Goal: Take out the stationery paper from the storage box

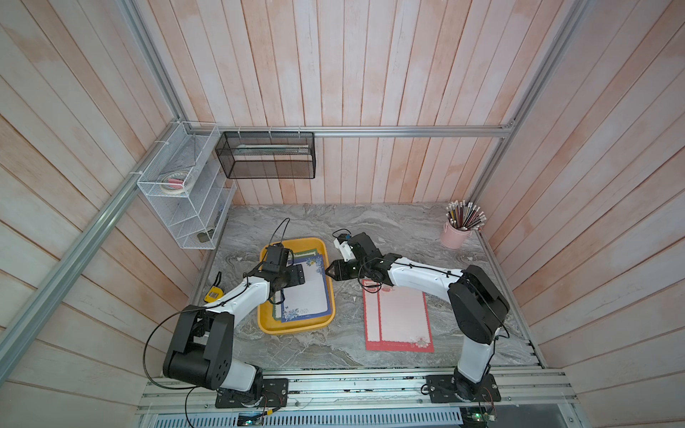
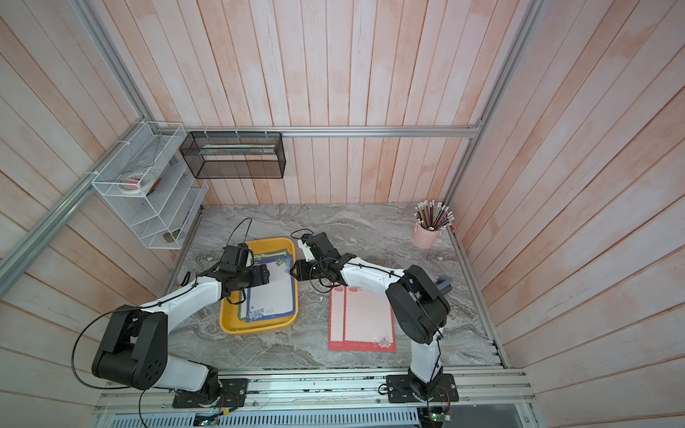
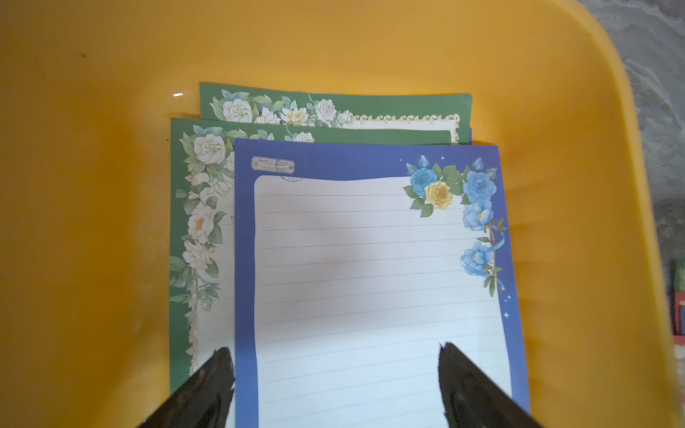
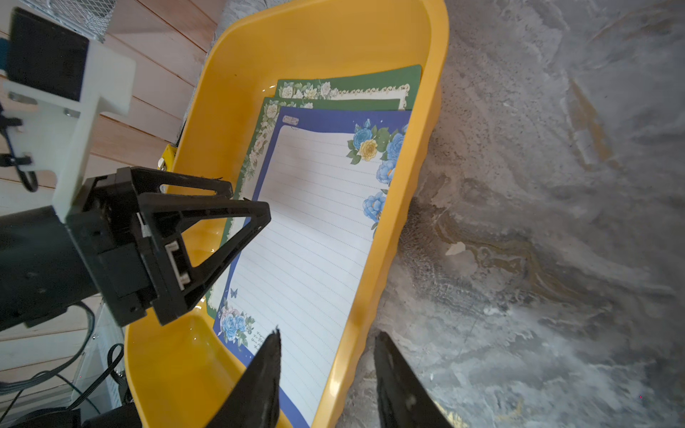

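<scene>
Blue-bordered floral stationery paper lies flat in the yellow storage box, over green-bordered sheets that stick out at its back and left. Above these papers hangs my left gripper, its fingers apart and only paper visible below the gap. Over the box's right rim is my right gripper, also open and empty, with the rim showing between and below its fingers. Outside the box, to its right, red-bordered sheets rest on the grey table, partly under the right arm.
A pink cup of pencils stands at the back right. A yellow tape measure sits left of the box. White wire shelves and a black mesh basket hang at the back left. The table's back middle is clear.
</scene>
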